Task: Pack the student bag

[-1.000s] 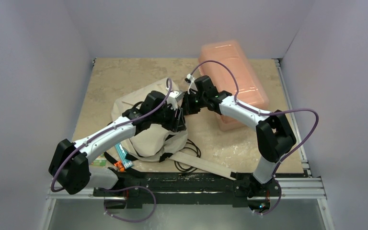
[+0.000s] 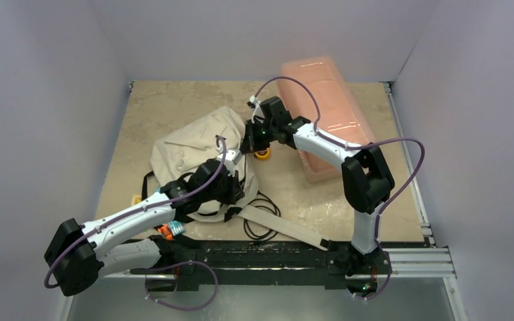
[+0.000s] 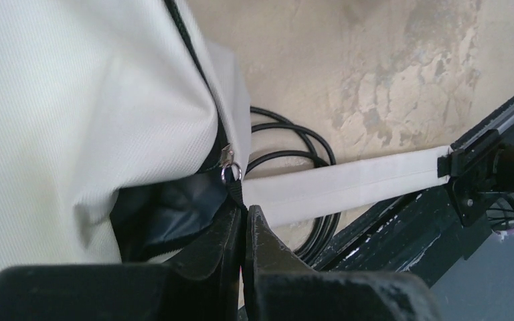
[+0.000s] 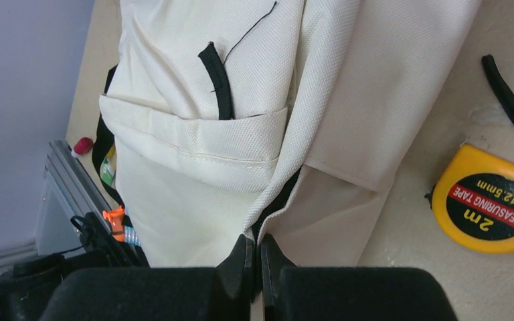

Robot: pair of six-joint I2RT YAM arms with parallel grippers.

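Observation:
The cream fabric bag (image 2: 191, 140) lies on the table, its dark interior showing through a gap by the zipper in the left wrist view. In that view my left gripper is shut on the black zipper pull strap (image 3: 235, 190), just below its metal ring. My right gripper is shut on the bag's zipper edge (image 4: 278, 204), farther back along the same seam. From above, both arms reach over the bag and cover part of it.
A yellow measuring tape (image 4: 487, 198) lies right of the bag. Coiled black cable (image 2: 262, 214) and a white strap (image 3: 348, 184) lie at the front. An orange-capped item (image 2: 167, 231) is front left; a pink translucent bin (image 2: 328, 107) stands back right.
My left gripper has moved toward the front. My right gripper, still shut, has shifted slightly back and left.

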